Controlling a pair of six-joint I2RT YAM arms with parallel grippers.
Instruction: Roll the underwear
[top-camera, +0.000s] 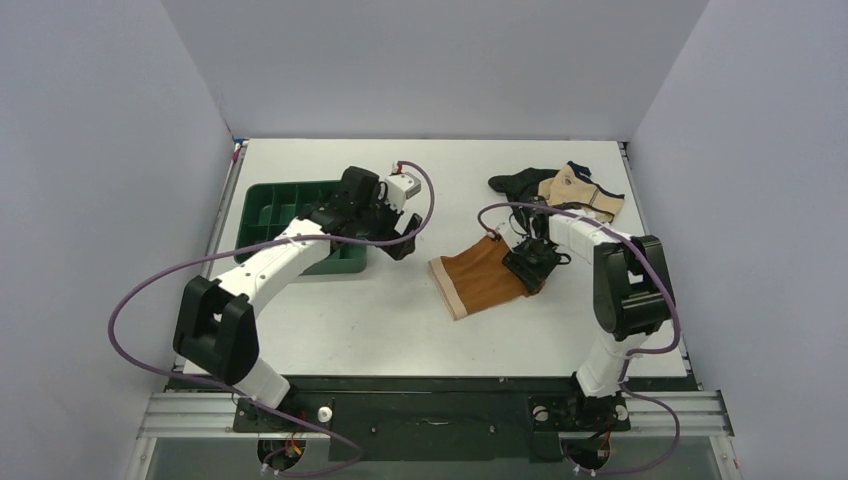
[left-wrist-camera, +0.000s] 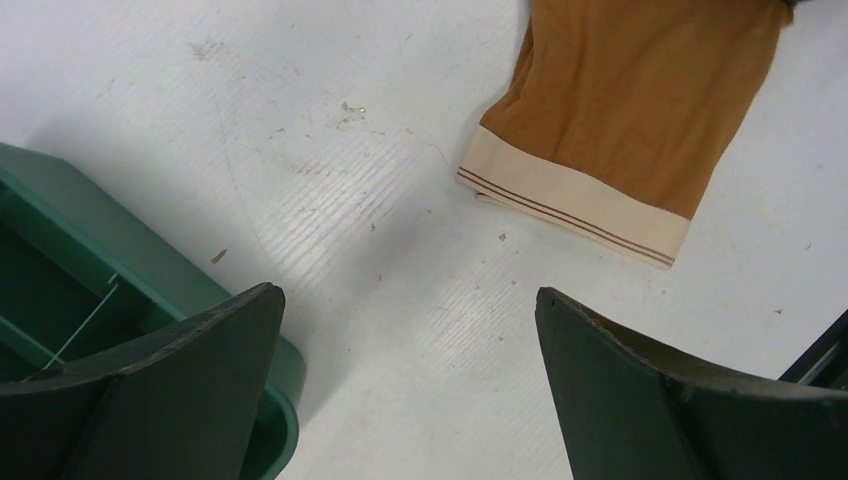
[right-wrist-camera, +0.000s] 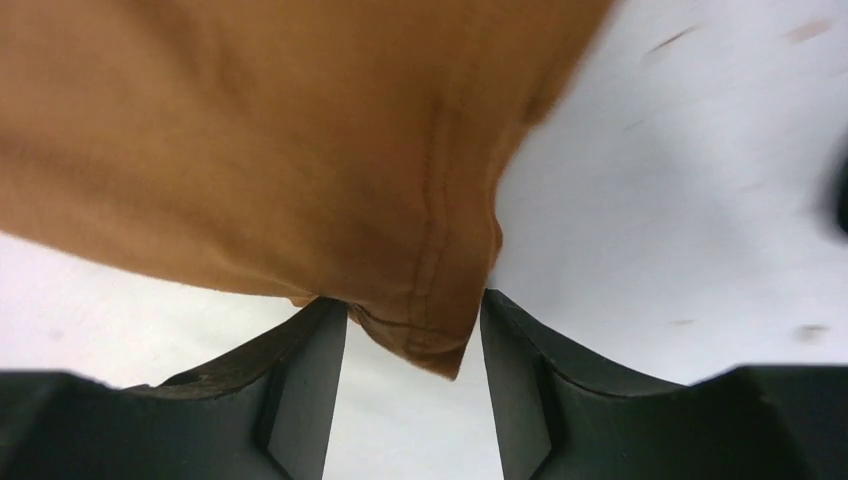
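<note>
The brown underwear (top-camera: 485, 275) lies spread flat on the white table, its cream waistband (left-wrist-camera: 575, 200) toward the left arm. Over by the green box my left gripper hangs open and empty, well apart from the cloth. My right gripper is low over the underwear's right end, fingers parted. Between those fingertips a seamed brown corner (right-wrist-camera: 435, 330) of the cloth shows, and the left fingertip appears to touch its edge. In the top view the right gripper's body hides part of the cloth's right side.
A green divided box (top-camera: 275, 205) stands at the left, partly beneath the left arm. Dark and tan garments (top-camera: 575, 190) are piled at the back right, behind the right arm. The front middle of the table is bare.
</note>
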